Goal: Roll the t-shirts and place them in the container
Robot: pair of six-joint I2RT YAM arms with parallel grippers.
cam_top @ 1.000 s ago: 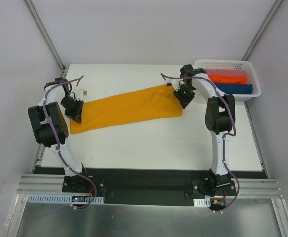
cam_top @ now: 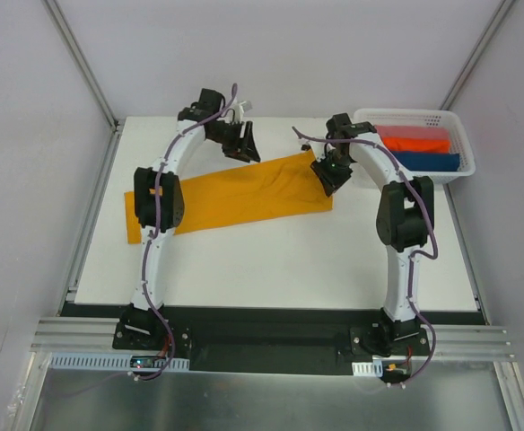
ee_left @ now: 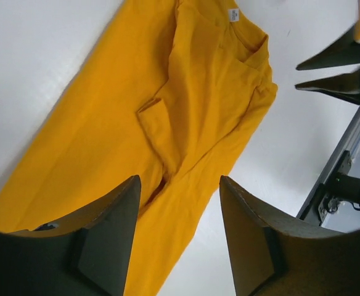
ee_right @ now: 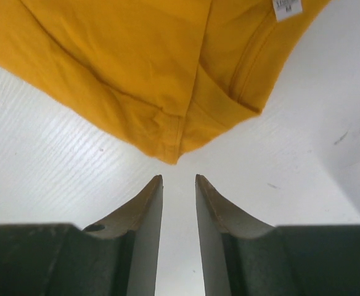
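A yellow T-shirt (cam_top: 226,202) lies in a long, narrow folded strip across the table, its right end gathered, with a tag near the collar. Above its middle my left gripper (cam_top: 244,151) stands open; in the left wrist view its fingers (ee_left: 112,240) frame the cloth below. My right gripper (cam_top: 329,182) is open at the strip's right end. In the right wrist view its fingertips (ee_right: 179,180) are just off a creased corner of the shirt (ee_right: 137,74), with nothing between them.
A white basket (cam_top: 406,118) at the back right holds a red folded cloth (cam_top: 414,142) and a blue one (cam_top: 428,163). The front half of the white table (cam_top: 271,269) is clear.
My left gripper has swept rightward from the shirt's left end to above its middle. The right gripper has shifted only slightly. The shirt looks much the same.
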